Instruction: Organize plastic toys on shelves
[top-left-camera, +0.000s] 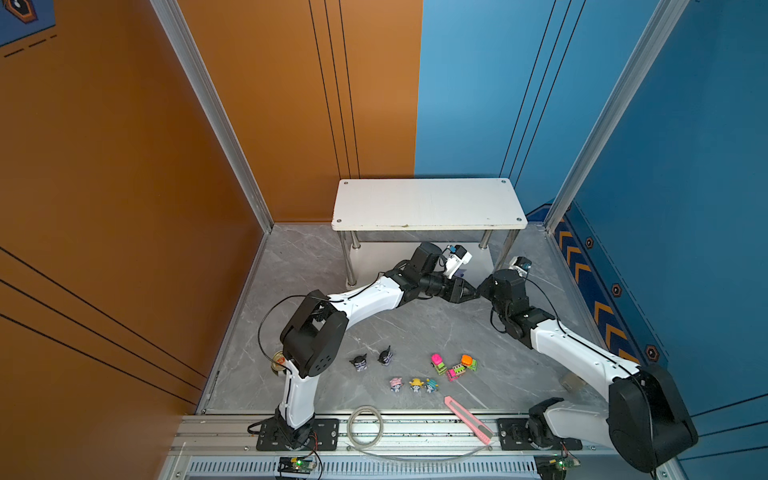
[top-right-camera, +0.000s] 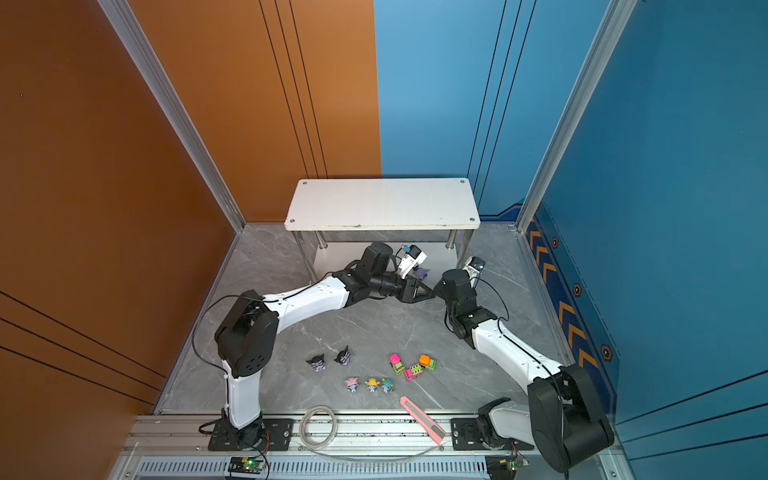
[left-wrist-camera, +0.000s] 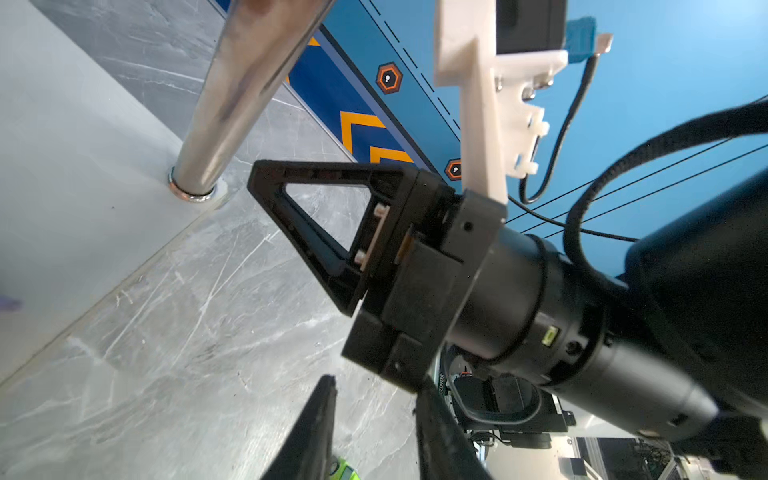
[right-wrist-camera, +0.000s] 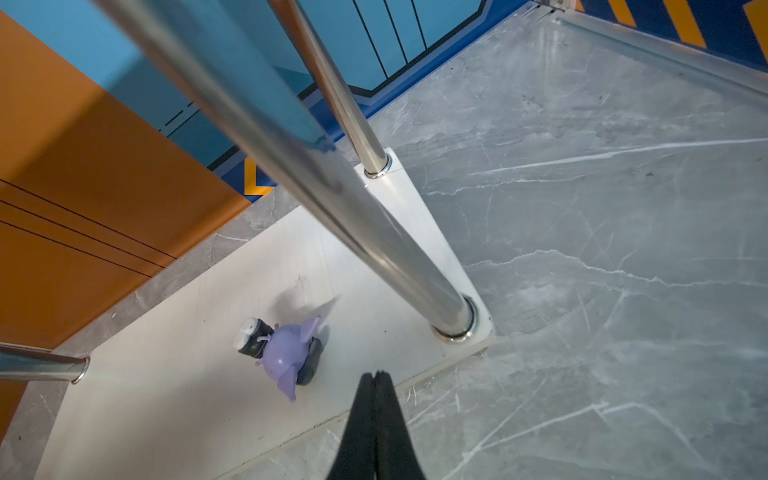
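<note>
A purple toy (right-wrist-camera: 286, 350) lies on the white lower shelf (right-wrist-camera: 200, 320), inside the shelf's front edge. Just off that edge, my right gripper is shut with nothing visible between its fingers. My left gripper stands open and empty over the floor, its fingers apart. In the top left view the two grippers almost meet before the shelf. On the floor are two dark toys (top-left-camera: 359, 362), three little figures (top-left-camera: 416, 385) in a row, and a cluster of bright toy vehicles (top-left-camera: 456, 371) in pink, green and orange.
The white upper shelf (top-left-camera: 428, 204) is bare and stands on metal legs (right-wrist-camera: 448, 300). A pink cutter-like tool (top-left-camera: 469, 420) and a coiled hose (top-left-camera: 365, 426) lie on the front rail. Grey floor is clear between the toys and shelf.
</note>
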